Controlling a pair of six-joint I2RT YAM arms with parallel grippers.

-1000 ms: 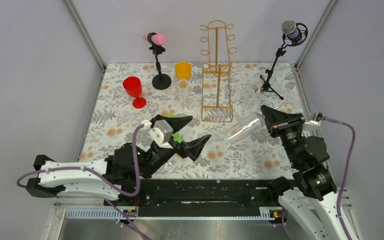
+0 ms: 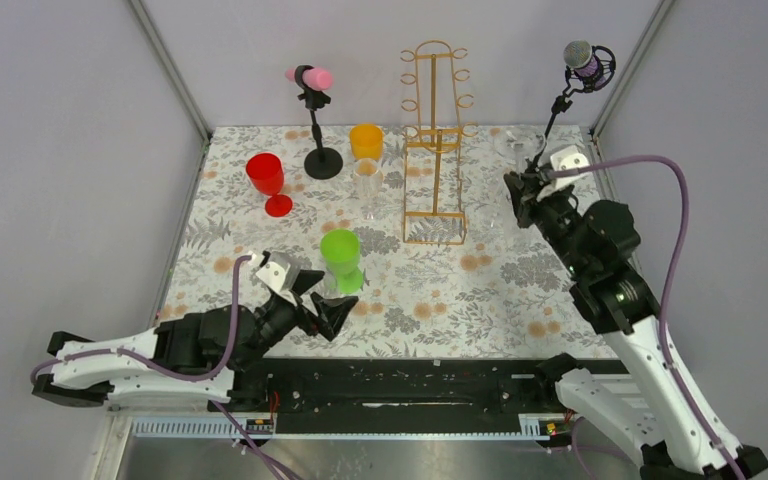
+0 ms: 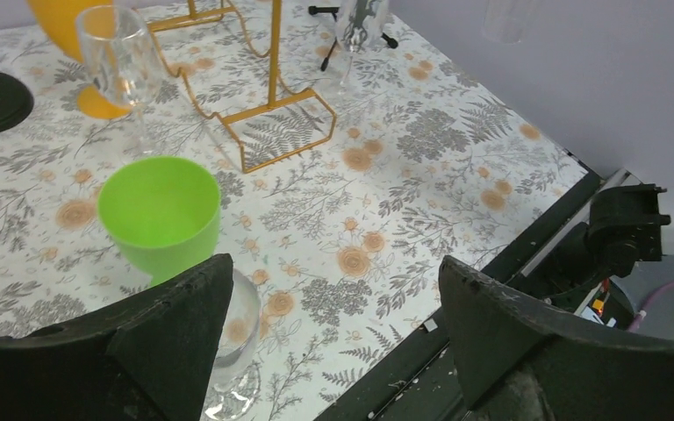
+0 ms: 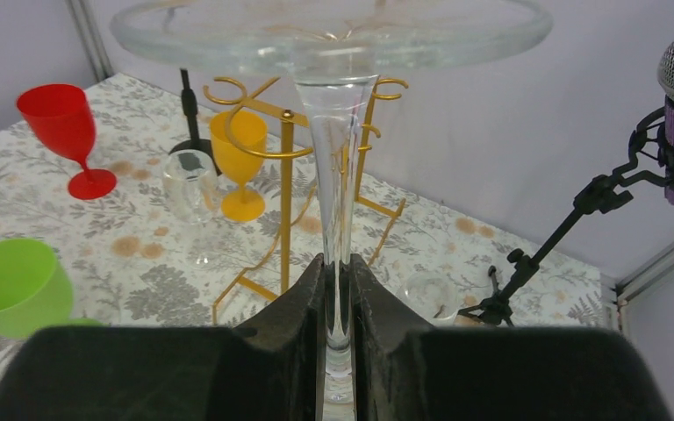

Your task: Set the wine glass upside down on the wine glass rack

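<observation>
A clear wine glass [image 4: 336,158] is held by its stem in my right gripper, base up and bowl downward. In the top view its round base [image 2: 520,140] shows above the right gripper's fingers, right of the gold wire rack [image 2: 434,180]. The rack's curled hooks [image 4: 268,151] appear behind the stem in the right wrist view, apart from the glass. My left gripper has its fingers well apart with nothing between them. It hovers at the front left beside the green glass [image 2: 341,255].
Clear glasses stand left of the rack [image 2: 368,185], right of it [image 3: 362,22] and partly behind a left finger [image 3: 237,338]. A red glass [image 2: 266,175], a yellow glass [image 2: 366,142], a black stand [image 2: 323,163] and a microphone stand [image 4: 544,250] are around. The front-centre table is clear.
The right gripper has moved back and left, turning the glass from tilted to upside down with its base up. The left arm has drawn back to the left, uncovering the green glass.
</observation>
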